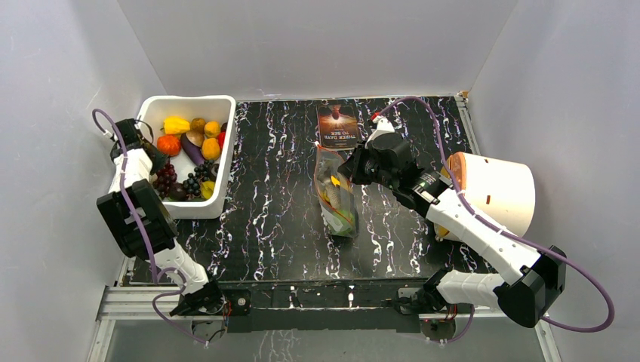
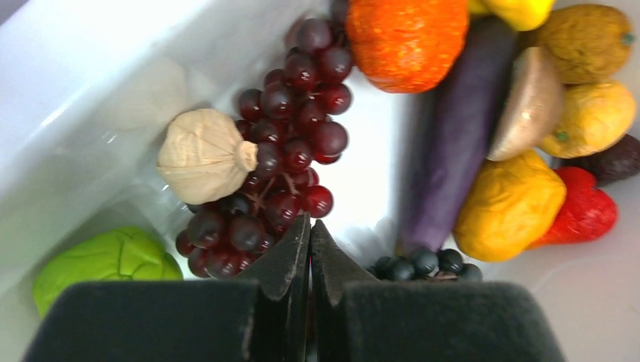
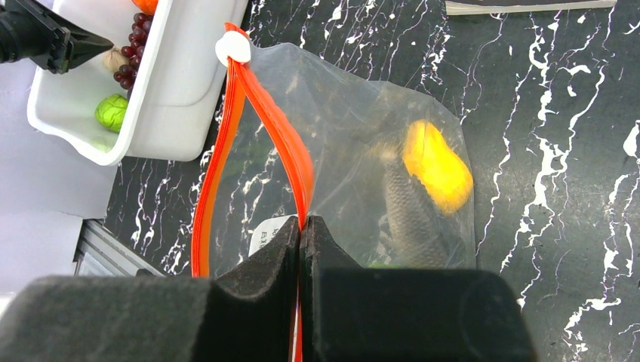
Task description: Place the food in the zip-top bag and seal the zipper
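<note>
In the left wrist view, the fingers of my left gripper are pressed together with nothing between them. A beige garlic bulb [image 2: 198, 154] lies beyond the fingertips to the upper left, against red grapes [image 2: 298, 121] along the bin wall. My right gripper is shut on the orange-rimmed edge of the clear zip top bag [image 3: 355, 98]. The bag's mouth gapes, its white slider [image 3: 233, 47] at the far end of the zipper. Inside the bag show a yellow pear-like piece [image 3: 438, 166] and a grey scaly fish-like piece.
The white bin [image 1: 226, 177] also holds an orange pumpkin [image 2: 407, 41], an eggplant [image 2: 460, 128], a green item [image 2: 106, 264] and other pieces. A book [image 1: 338, 126] lies behind the bag; a white cylinder [image 1: 494, 192] stands right. Counter between bin and bag is clear.
</note>
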